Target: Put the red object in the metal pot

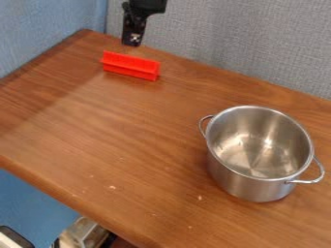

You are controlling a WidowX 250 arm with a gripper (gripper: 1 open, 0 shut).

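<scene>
The red object (131, 66), a short bar with a ridged shape, lies on the wooden table near the back left. Above and just behind it hangs my black gripper (134, 39), at the top edge of the view and apart from the bar. Its fingers are small and dark here, so how far they stand apart does not show. At the right stands the metal pot (258, 153), upright and uncovered, its inside empty.
Bare wooden table (116, 136) stretches between the bar and the pot. The pot's two loop handles stick out at its left and right. Grey and blue walls close off the back and left. A metal part (84, 235) sits at the bottom left corner.
</scene>
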